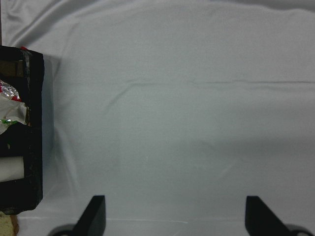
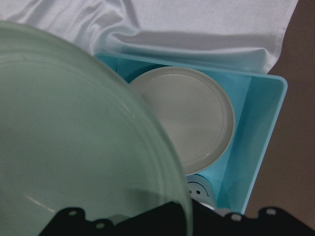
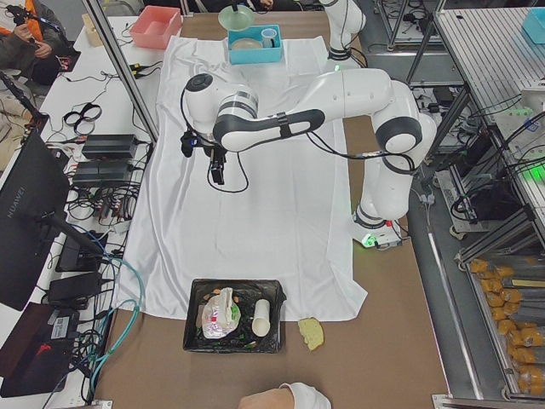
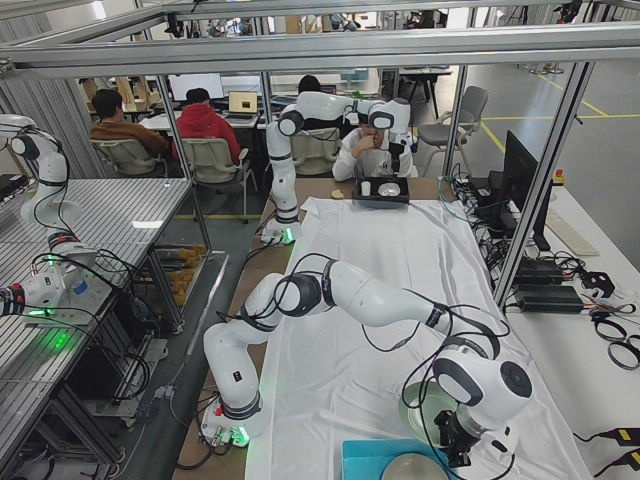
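Observation:
A pale green plate (image 2: 74,137) is raised by my right gripper (image 4: 455,440) above a blue bin (image 2: 261,137), its rim between the fingers. Inside the bin lie a beige plate (image 2: 182,113) and a cup (image 2: 199,189) with a printed face. My left gripper stands open over the white cloth (image 1: 187,137), empty. Near it in the left wrist view is a black tray (image 1: 32,147) holding a crumpled wrapper (image 1: 10,110) and a white cylinder (image 1: 10,169).
A yellow sponge-like piece (image 3: 310,333) lies beside the black tray. A pink bin (image 3: 157,25) sits on the side table. The middle of the cloth is clear.

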